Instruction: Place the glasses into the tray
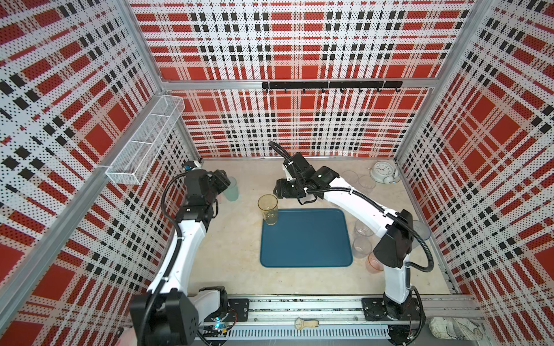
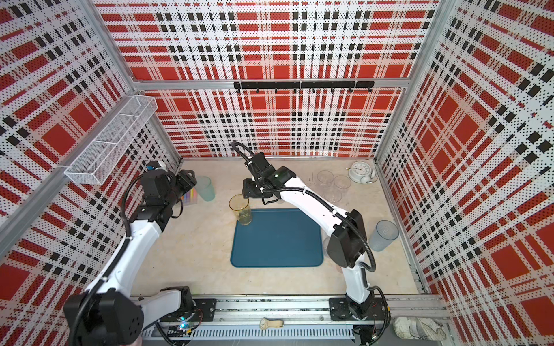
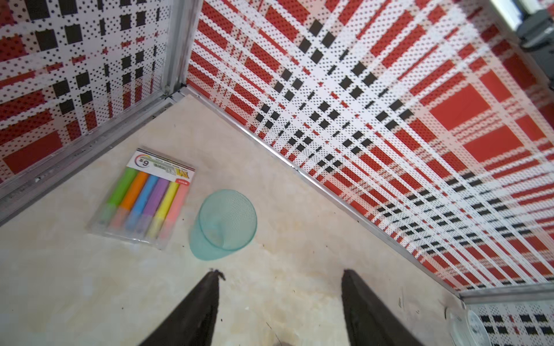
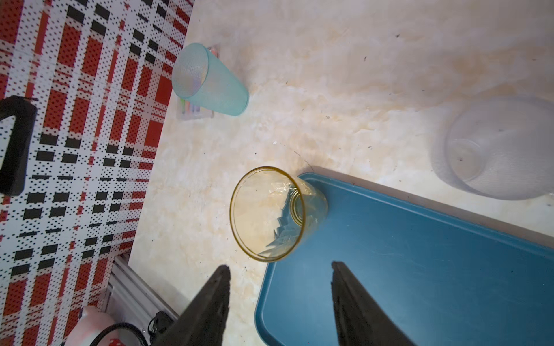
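Observation:
An amber glass (image 1: 270, 216) stands upright in the tray's far left corner. The blue tray (image 1: 305, 253) lies mid-table. Just behind and right of the amber glass, raised, is my right gripper; its fingers (image 4: 210, 305) are apart, with empty space between them and the glass beyond. A green glass (image 3: 222, 225) stands upright at the far left of the table. My left gripper hovers close to it, open and empty; from above, the gripper covers part of this glass. Toward the right stand a bluish glass (image 2: 382, 237) and several clear glasses, including one behind the tray (image 4: 507, 150).
A pack of coloured markers (image 3: 141, 199) lies beside the green glass. A white dial scale (image 2: 361, 171) sits in the far right corner. My right forearm (image 1: 357, 199) crosses above the tray's right side. Bare table lies left of the tray.

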